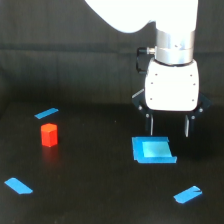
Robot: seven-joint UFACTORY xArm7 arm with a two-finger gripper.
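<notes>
A small red cube (pixel 49 134) sits on the dark table at the left, well apart from the gripper. Right of centre, a blue square outline (pixel 138 151) surrounds a lighter blue patch (pixel 156 149); whether that patch is flat or raised is hard to tell. My gripper (pixel 169 125) points down from the white arm, close above and to the right of this square. Its two thin dark fingers stand wide apart, and nothing shows between them.
Blue tape strips lie at the far left (pixel 47 113), near left (pixel 18 186) and near right (pixel 188 194). Bare dark table stretches between the cube and the square. A dark curtain (pixel 60 50) hangs behind.
</notes>
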